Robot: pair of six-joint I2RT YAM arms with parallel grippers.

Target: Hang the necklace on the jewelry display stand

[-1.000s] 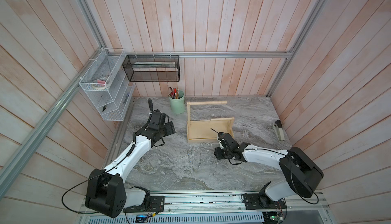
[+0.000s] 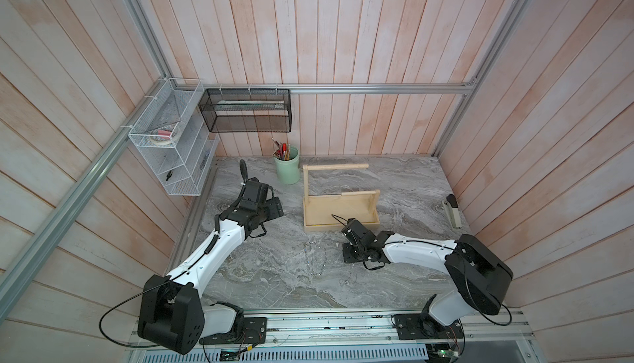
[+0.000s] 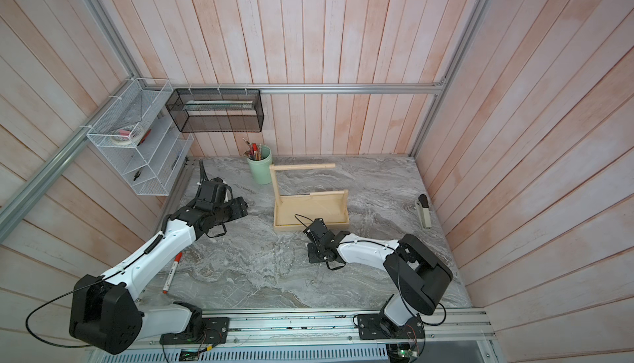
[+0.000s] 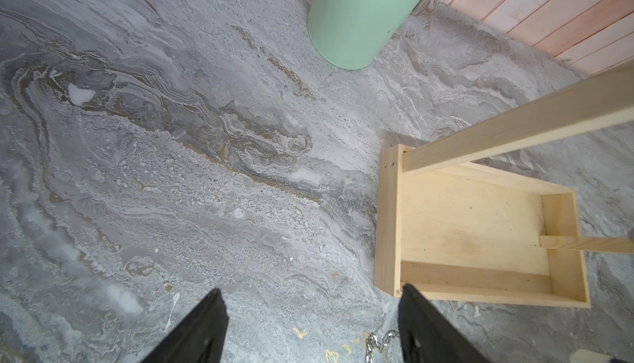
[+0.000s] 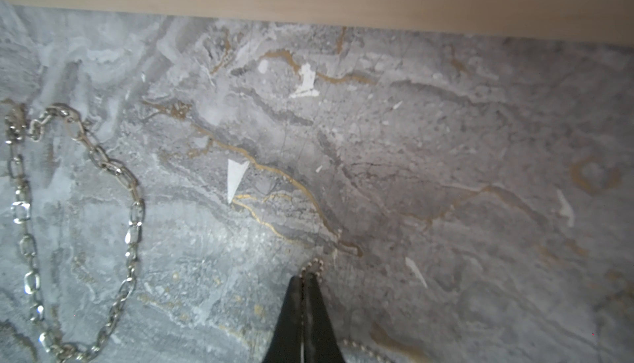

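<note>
The wooden display stand (image 2: 340,210) sits mid-table, a tray with an upright post and a horizontal bar. A silver link-chain necklace (image 5: 134,224) lies in a loop on the table in front of it, left in the right wrist view. My right gripper is low over the table before the stand, shut, its tips at a fine beaded chain (image 5: 360,346); whether any of it is between the fingers is unclear. My left gripper is open above the table to the stand's left.
A green cup of pens (image 2: 287,169) stands behind, at left. Mesh baskets (image 2: 245,111) hang on the back and left rails. A small pale object (image 2: 452,210) lies at the far right. The table's middle right is fairly clear.
The left arm is unchanged.
</note>
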